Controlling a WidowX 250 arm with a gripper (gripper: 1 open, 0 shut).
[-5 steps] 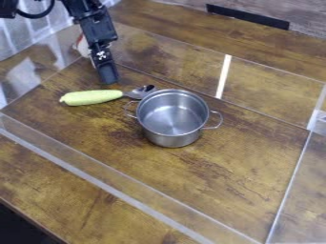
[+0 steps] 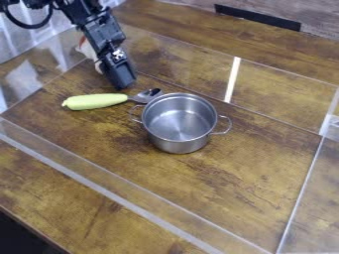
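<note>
The black robot gripper [image 2: 117, 75] hangs at the upper left, low over the wooden table, just behind a pale yellow-green elongated vegetable [image 2: 95, 101]. A metal spoon [image 2: 149, 94] lies at the right end of the vegetable, by the rim of a steel pot [image 2: 179, 129] with two handles. The gripper's fingers are dark and small in this view, and whether anything is between them is hard to tell.
The wooden table [image 2: 225, 198] is clear to the right and in front. Pale strips and clear panel edges run across and around it. A dark bar [image 2: 259, 18] lies at the back edge.
The gripper and arm have shifted slightly, coming a little nearer the vegetable and spoon. The vegetable, spoon and pot have not visibly moved.
</note>
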